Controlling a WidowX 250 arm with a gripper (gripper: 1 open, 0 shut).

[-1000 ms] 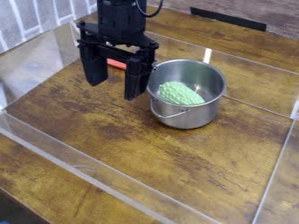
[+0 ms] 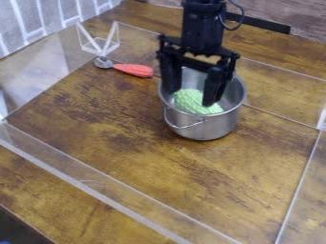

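Observation:
A steel pot [image 2: 207, 124] with a wire handle stands on the wooden table, right of centre, with a pale green bumpy object [image 2: 193, 100] lying inside it. My black gripper [image 2: 193, 84] is over the pot, open, its two fingers apart above the green object and partly within the rim's outline. Whether it touches the object I cannot tell.
A red-handled utensil [image 2: 132, 69] lies left behind the pot, near a small white wire frame [image 2: 99, 40]. Clear plastic edges border the workspace. The table [image 2: 102, 143] is bare in front and to the left.
My gripper has moved right and away from the camera, from over the bare table to over the pot. The red utensil now shows in full.

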